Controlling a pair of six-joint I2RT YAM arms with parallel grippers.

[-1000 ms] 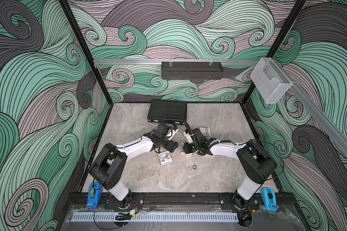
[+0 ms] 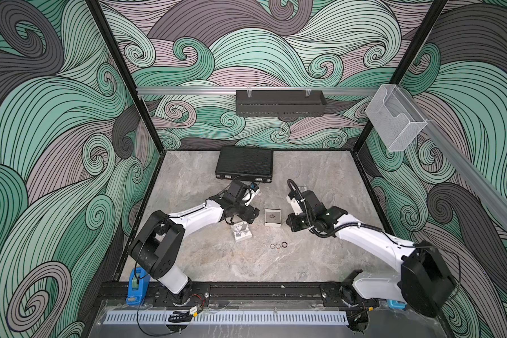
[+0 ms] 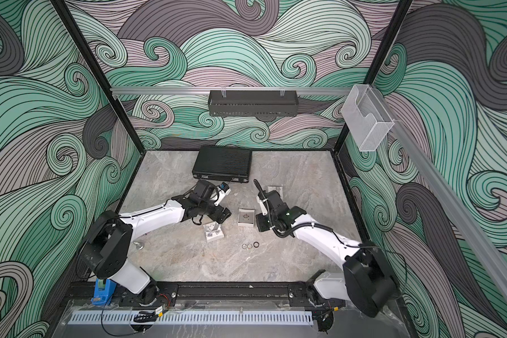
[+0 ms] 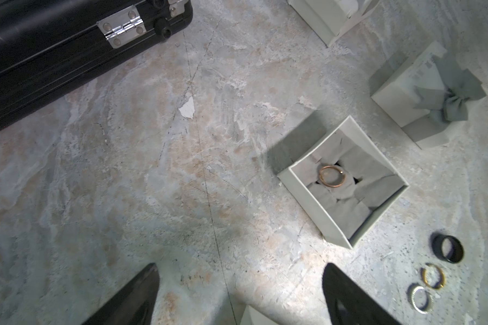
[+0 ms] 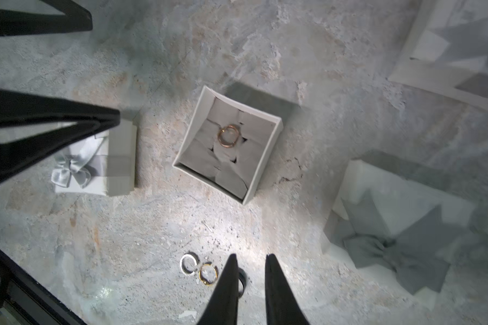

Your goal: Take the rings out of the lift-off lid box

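The open white box [image 5: 200, 111] stands in the table's middle, with a gold ring [image 5: 228, 135] in its grey padding. On the table in front lie a black ring [image 4: 448, 241], a gold ring with a stone [image 4: 442, 277] and a silver ring [image 4: 429, 301], close together. My right gripper is up to the right of the box. Its fingers stand a narrow gap apart, with nothing held; one finger partly covers the black ring in the right wrist view. To the box's left, my left gripper is held wide open and empty.
Bow-tied white boxes lie left [image 5: 119, 162] and right [image 5: 412, 200] of the open box; another [image 5: 433, 75] lies farther back right. A black case [image 2: 244, 163] occupies the back. Bare table surrounds the loose rings.
My right gripper has left the open box, rising and moving right, so the box and the ring inside now show from above. The left arm and the loose rings have stayed put.
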